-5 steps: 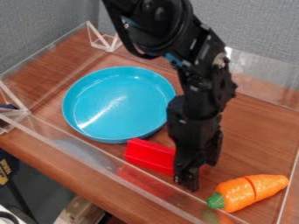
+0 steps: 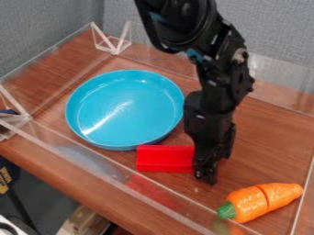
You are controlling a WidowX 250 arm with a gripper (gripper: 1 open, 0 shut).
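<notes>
A red block [image 2: 163, 158] lies on the wooden table just in front of a blue plate [image 2: 123, 106]. The black gripper [image 2: 204, 167] is down at the block's right end, which it partly hides; whether its fingers are shut on the block cannot be made out. An orange toy carrot [image 2: 263, 199] with a green top lies at the front right.
Clear plastic walls edge the table [image 2: 258, 138], with white brackets at the back left. Open wood lies to the right of the arm, behind the carrot, and at the far left behind the plate.
The gripper has moved a little back and to the right, and the arm has risen slightly. The red block now lies straighter, its right end shifted back.
</notes>
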